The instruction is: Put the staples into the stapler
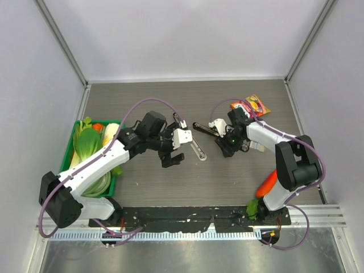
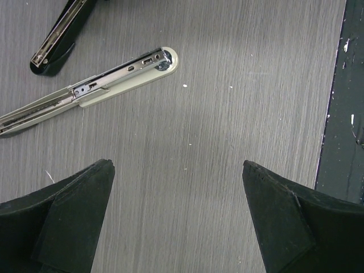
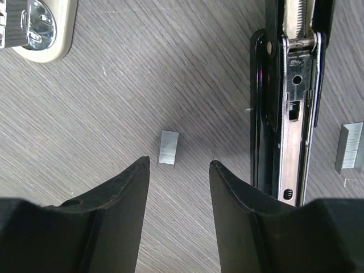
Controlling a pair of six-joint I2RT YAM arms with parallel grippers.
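A small silver strip of staples (image 3: 168, 147) lies on the table, just ahead of my right gripper, whose fingers are spread with nothing between them. To its right runs a black stapler (image 3: 298, 114), opened out. A white stapler (image 2: 122, 78), also opened out flat, lies ahead and left of my left gripper, which stands open and empty over bare table. From the top, the left gripper (image 1: 172, 160) is beside the white stapler (image 1: 197, 149), and the right arm hides part of the black stapler (image 1: 205, 129).
More staple strips (image 3: 350, 146) lie right of the black stapler. Snack bags (image 1: 259, 106) are at the back right, a carrot (image 1: 267, 183) at the right front. A green basket of vegetables (image 1: 69, 149) stands on the left. The front middle is clear.
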